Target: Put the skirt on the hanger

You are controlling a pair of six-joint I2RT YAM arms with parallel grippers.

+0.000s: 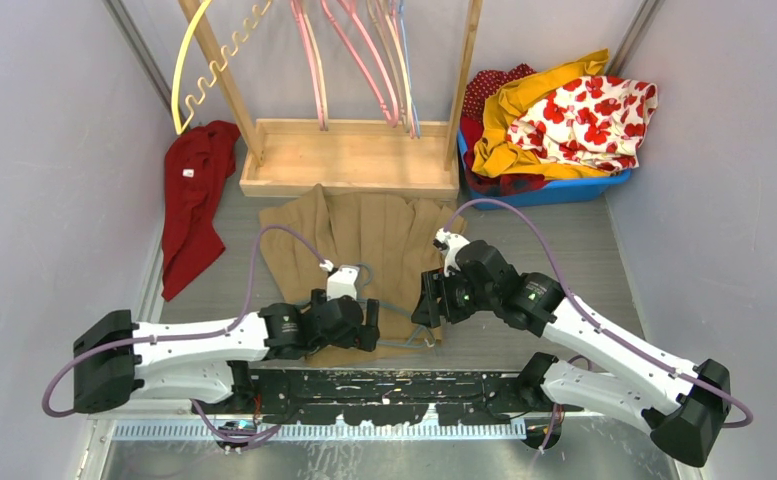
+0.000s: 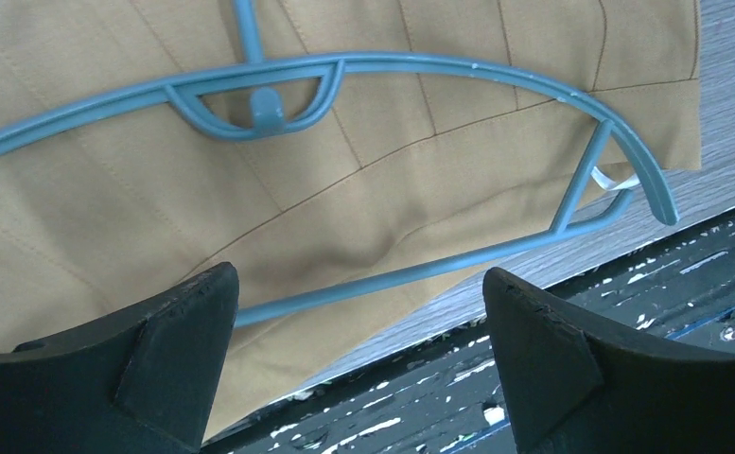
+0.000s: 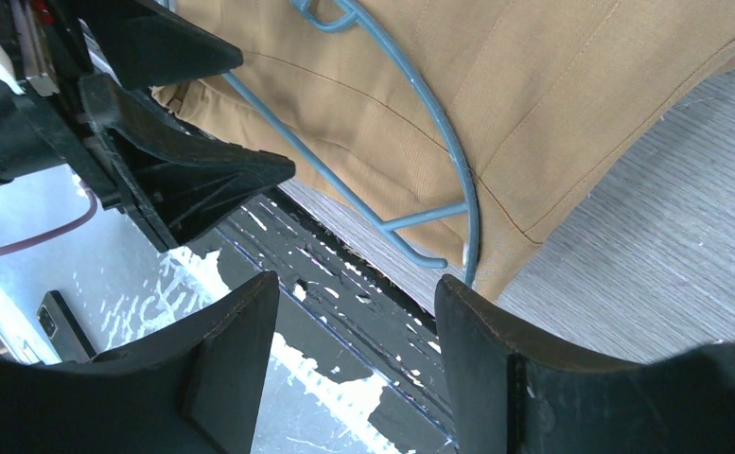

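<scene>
The tan skirt [image 1: 339,225] lies spread flat on the grey floor, below the wooden rack. On top of it rests a blue-grey hanger [image 1: 396,307], its hook toward the rack and its lower bar near the skirt's front edge. My left gripper hovers over the hanger, open and empty; the bar passes between and beneath its fingers. To the right, my right gripper is open too, above the hanger's right end. The hanger's corner [image 3: 467,255] shows ahead of its fingertips, apart from them. The arms cover part of the skirt in the top view.
A wooden rack [image 1: 349,188] with several hangers stands behind the skirt. At the back right is a blue bin [image 1: 564,192] full of clothes; a dark red garment [image 1: 192,200] lies at left. My two grippers are close together over the skirt.
</scene>
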